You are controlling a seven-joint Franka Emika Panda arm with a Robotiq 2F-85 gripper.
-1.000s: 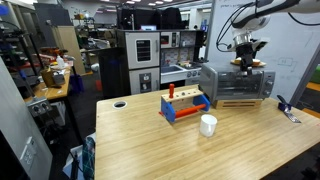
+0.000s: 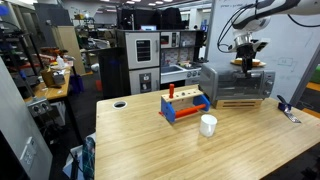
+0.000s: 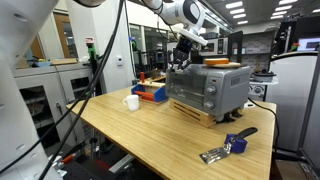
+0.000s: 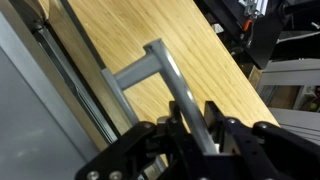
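Note:
A silver toaster oven (image 2: 236, 84) stands on a wooden base at the far end of the table. My gripper (image 2: 246, 69) is at the upper front of its door, and in exterior view 2 the gripper (image 3: 182, 62) hangs at the oven's upper left. In the wrist view the oven's pale bar handle (image 4: 178, 88) runs down toward the dark gripper, its lower end lying among the gripper parts. How far the fingers stand apart, and whether they touch the handle, cannot be made out. The door (image 4: 35, 115) appears partly open.
A white mug (image 2: 208, 125) and a blue-and-red rack (image 2: 185, 103) stand on the table. Bread-like food on a plate (image 3: 222, 64) tops the oven. A blue object (image 3: 236, 144) and a metal spatula (image 3: 214, 155) lie near it. The table's front is clear in exterior view 1.
My gripper has stayed almost in place at the oven's front, with at most a slight shift. The oven, mug and rack have not moved.

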